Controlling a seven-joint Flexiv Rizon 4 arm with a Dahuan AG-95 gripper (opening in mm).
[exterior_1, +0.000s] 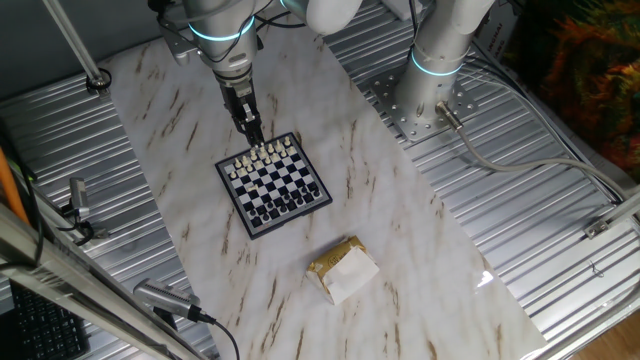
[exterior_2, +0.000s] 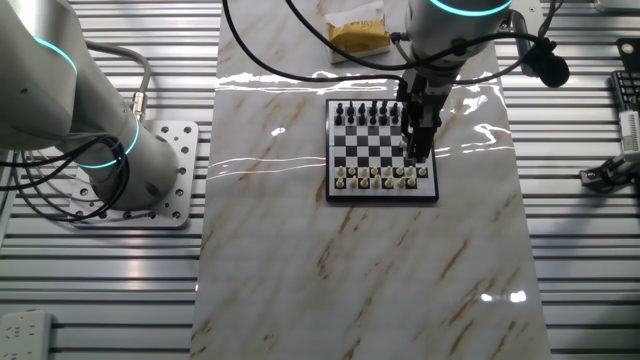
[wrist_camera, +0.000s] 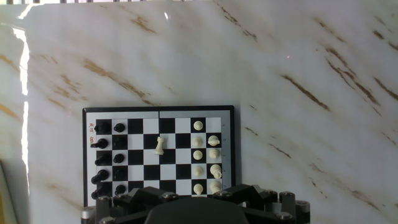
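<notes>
A chessboard (exterior_1: 240, 211) lies flat on the marble-patterned table, with black pieces (exterior_2: 367, 112) lined up along one side and white pieces (exterior_2: 377, 178) along the opposite one. In the wrist view a single white piece (wrist_camera: 160, 145) is away from the white rows, near the middle of the board; it appears tilted or lying over. The white back row's corner square (wrist_camera: 214, 126) there looks empty. My gripper (exterior_1: 256, 142) points down at the white side of the board. Its fingertips are dark and small, so whether the gripper is open or shut and any contact with pieces are unclear.
A gold and white packet (exterior_1: 343, 270) rests on the table beyond the black side of the board. Bare tabletop (exterior_2: 330, 285) extends past the white side. The arm's base (exterior_1: 425, 100) is bolted to the slatted metal surface alongside the table.
</notes>
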